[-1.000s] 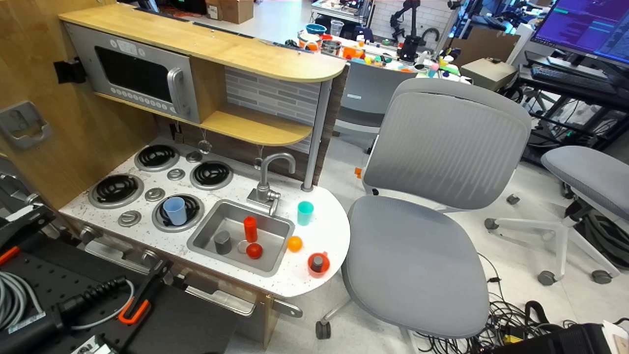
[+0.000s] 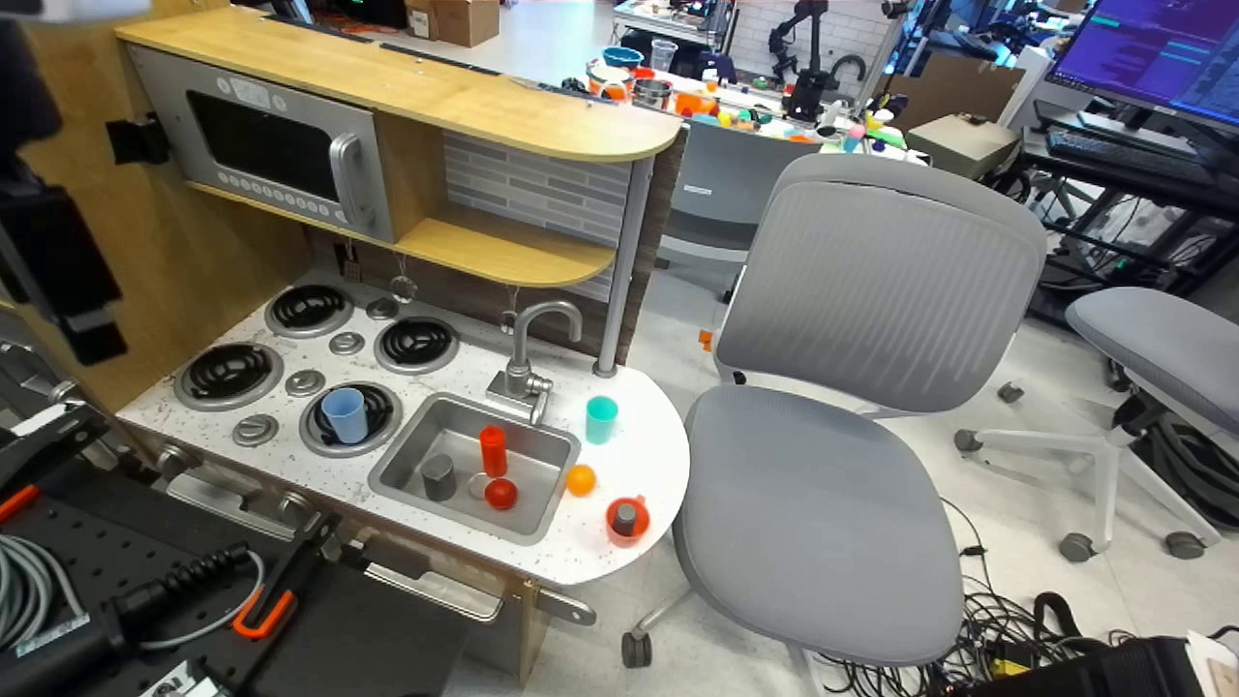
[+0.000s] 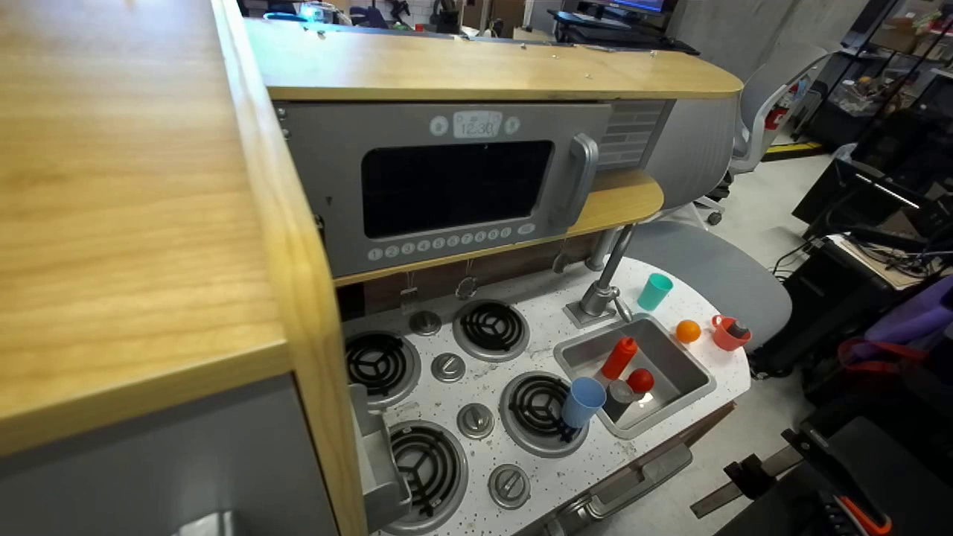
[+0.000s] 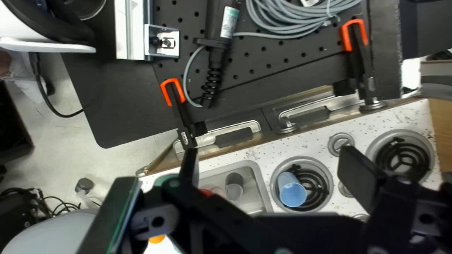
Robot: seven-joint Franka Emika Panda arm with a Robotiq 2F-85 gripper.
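My gripper is open in the wrist view, nothing between its fingers, high above the toy kitchen; part of it hangs dark at the upper left of exterior view 1. A light blue cup (image 2: 345, 414) stands on the front right burner. Inside the sink (image 2: 389, 470) are a red bottle (image 2: 494, 451), a dark grey cup (image 2: 438, 476) and a red ball (image 2: 500, 494). Right of the sink, a teal cup (image 2: 600, 419), an orange ball (image 2: 581, 480) and a red cup (image 2: 627, 522) with a dark grey piece inside rest on the white counter.
The microwave (image 3: 456, 187) is shut, below a wooden top shelf (image 3: 500, 76). A faucet (image 2: 523, 360) rises behind the sink. A black table (image 4: 127, 110) with orange-tipped clamps and cable lies along the counter's front. A grey chair (image 2: 819, 511) stands at the right.
The dark arm and gripper have come into exterior view 1 at the upper left, covering the grey handle on the wooden panel. The kitchen objects look unmoved.
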